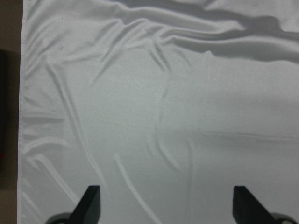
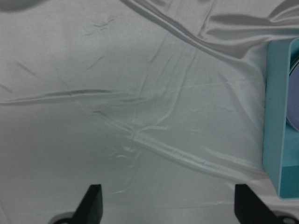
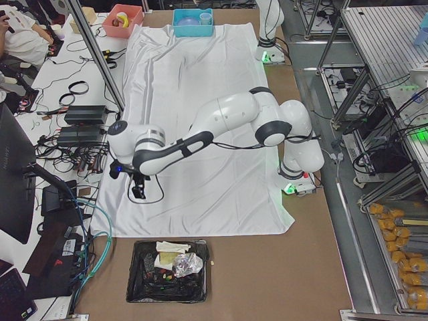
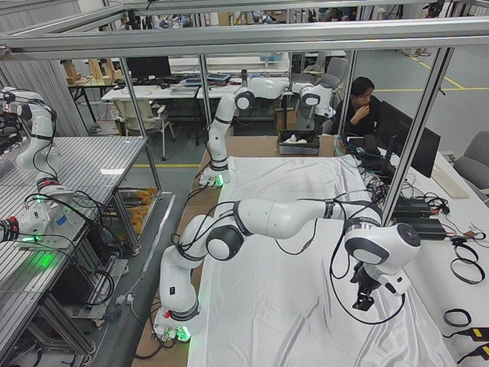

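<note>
A white cloth [image 3: 194,80] covers the table, wrinkled in places. My left gripper [image 3: 139,190] hangs over its part nearer the black bin; in the left wrist view, the open fingers have only cloth [image 1: 154,102] beneath them. My right gripper [image 4: 364,297] is above the other end of the cloth in the camera right view, also open, with nothing between its fingers in the right wrist view.
A black bin [image 3: 137,287] with wrappers and small items sits beyond one cloth edge. A light-blue bin [image 2: 275,112] is beside the right gripper, with a red bin [image 3: 123,30] near it. Monitors and cables line one side.
</note>
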